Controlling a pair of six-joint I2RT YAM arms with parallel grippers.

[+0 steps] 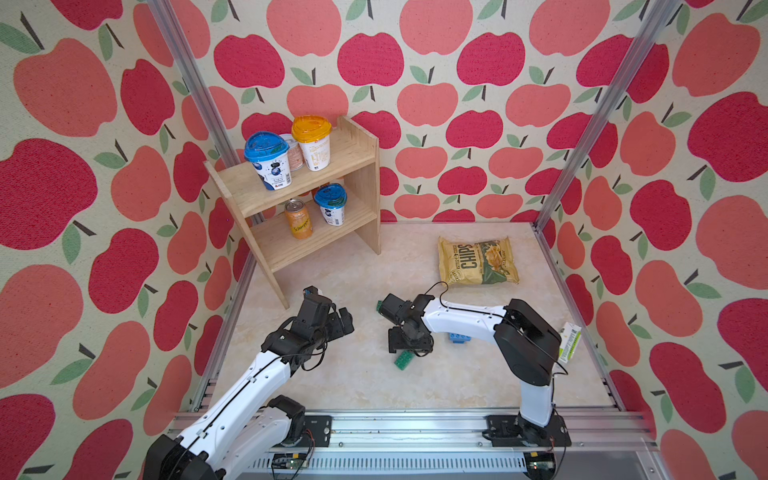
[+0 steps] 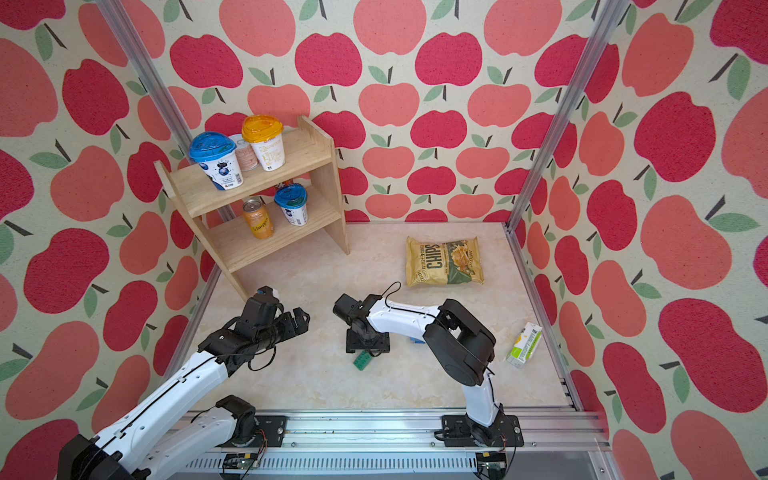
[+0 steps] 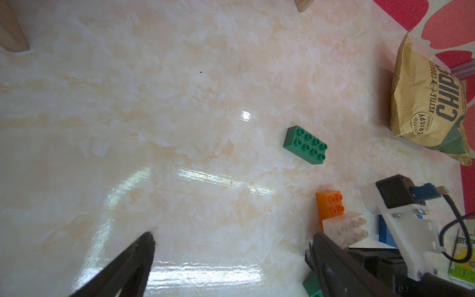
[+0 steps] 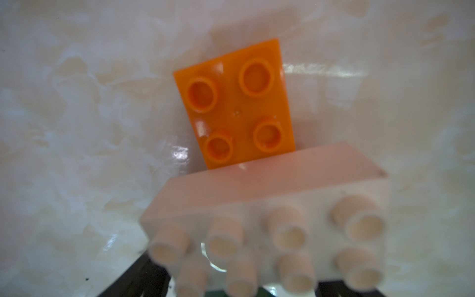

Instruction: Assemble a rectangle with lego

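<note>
An orange brick [image 4: 236,113] lies studs up on the table in the right wrist view. Overlapping its lower edge there is a pale pinkish-white brick [image 4: 267,188], close to the camera; its underside is hidden. My right gripper [image 1: 410,349] is low over these bricks, its fingers [image 4: 141,277] apart and partly hidden behind the pale brick. A green brick [image 1: 404,361] shows by its fingertips, with clearance at the sides. Another green brick [image 3: 305,145] lies alone farther back. A blue brick [image 1: 459,337] is partly behind the right arm. My left gripper hangs open and empty.
A chips bag [image 1: 477,261] lies at the back right, and a white-green carton [image 2: 525,345] at the right edge. The wooden shelf [image 1: 320,240] with tubs and a can stands back left. Table between the left gripper and the bricks is clear.
</note>
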